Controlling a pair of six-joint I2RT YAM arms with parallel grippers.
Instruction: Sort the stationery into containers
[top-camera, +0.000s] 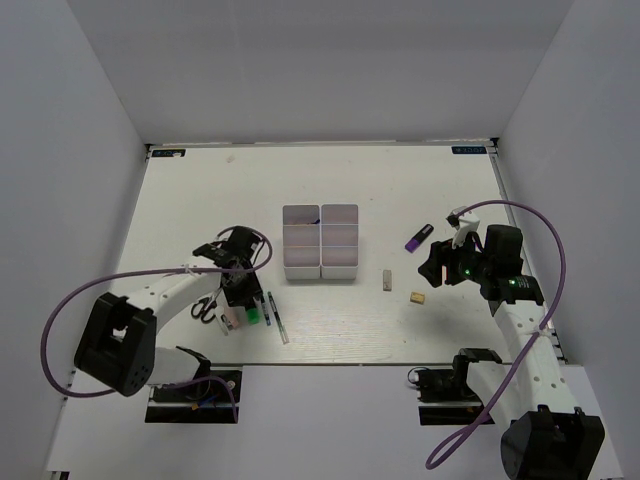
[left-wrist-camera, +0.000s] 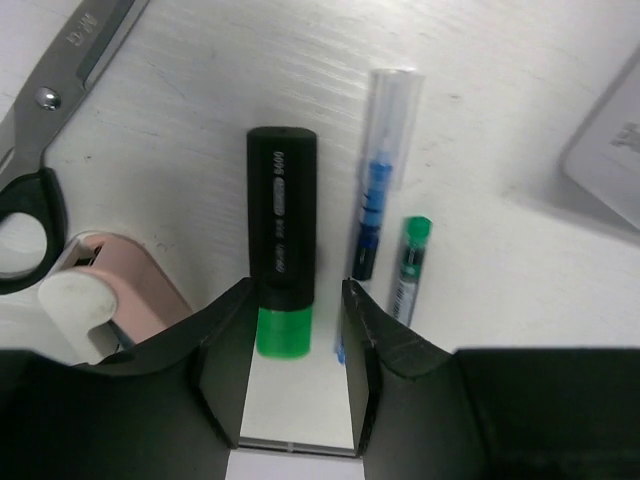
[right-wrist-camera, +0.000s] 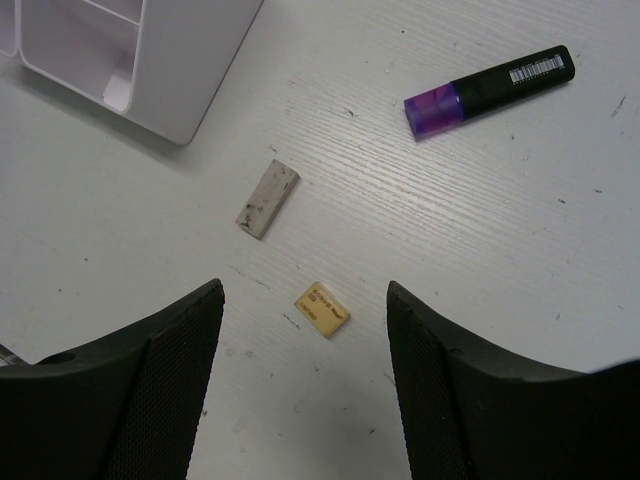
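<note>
In the left wrist view, a black highlighter (left-wrist-camera: 281, 215) with a green end (left-wrist-camera: 285, 333) lies on the table. My left gripper stands open over its green end, one finger on either side. A blue pen (left-wrist-camera: 374, 195) with a clear cap and a green-ended pen (left-wrist-camera: 410, 268) lie just to its right; a pink-and-white stationery piece (left-wrist-camera: 125, 288) and black-handled scissors (left-wrist-camera: 45, 130) are to its left. My right gripper is open and empty, above the table near a yellow eraser (right-wrist-camera: 322, 308). A grey eraser (right-wrist-camera: 268, 199) and a purple-capped black highlighter (right-wrist-camera: 490, 92) lie beyond.
A white container (top-camera: 303, 258) with several compartments stands mid-table, a dark item (top-camera: 317, 221) showing in an upper one. The table behind it is clear. Beside the left gripper, the small items lie close together.
</note>
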